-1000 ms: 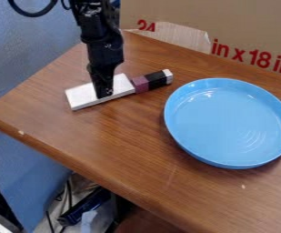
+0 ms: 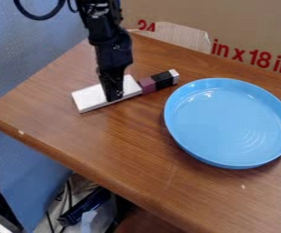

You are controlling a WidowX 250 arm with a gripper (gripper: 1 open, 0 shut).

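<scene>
My black gripper (image 2: pixel 114 91) points straight down onto a white flat bar (image 2: pixel 92 98) on the wooden table; its fingertips are too dark to tell whether they are open or shut. A maroon and black block with a white end (image 2: pixel 157 82) lies in line with the bar at its right end. A blue plate (image 2: pixel 227 123) rests on the right side of the table.
A cardboard box (image 2: pixel 227 27) with red print stands behind the table (image 2: pixel 118 173). The table's left edge drops toward a blue surface and clutter below. The front and far-left parts of the tabletop are clear.
The gripper and the white bar have shifted slightly to the right over the last second. The plate is unmoved.
</scene>
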